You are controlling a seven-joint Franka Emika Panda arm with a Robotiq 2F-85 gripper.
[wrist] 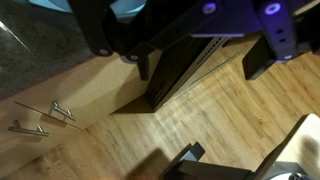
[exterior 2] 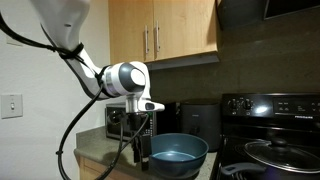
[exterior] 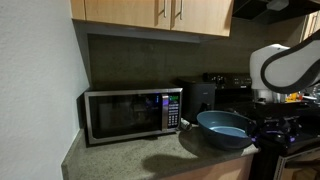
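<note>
A wide blue pan (exterior: 225, 130) stands upright on the counter's right end; in the other exterior view the same pan (exterior 2: 178, 153) is right of my arm. My gripper (exterior: 268, 128) is beside its right side in exterior view 1, dark against the stove. In exterior view 2 the gripper (exterior 2: 138, 152) points down at the pan's left. From the wrist, the gripper is open, its dark fingers (wrist: 143, 62) wide apart with only floor and the oven side between them. The pan's edge (wrist: 125, 8) shows at top left.
A microwave (exterior: 133, 115) sits on the counter (exterior: 125, 155), with a dark appliance (exterior: 197, 94) behind the pan. On the stove is a lidded pan (exterior 2: 282, 155). Cabinet handles (wrist: 28, 130) and wooden floor (wrist: 125, 145) lie below. Counter before the microwave is clear.
</note>
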